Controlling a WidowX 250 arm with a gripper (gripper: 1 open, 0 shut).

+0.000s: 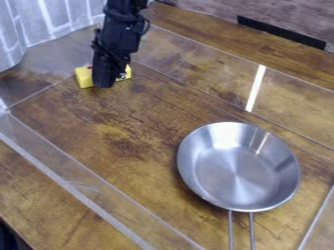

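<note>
My black gripper (104,76) is at the upper left, low over the wooden table (117,137), at a small yellow object (84,76) that it partly hides. The gripper looks shut; whether it touches the yellow object or has anything between its fingers cannot be seen clearly.
A steel pan (237,166) with its handle toward the front stands at the right. A white grid-patterned curtain is at the upper left corner. The middle and back right of the table are clear.
</note>
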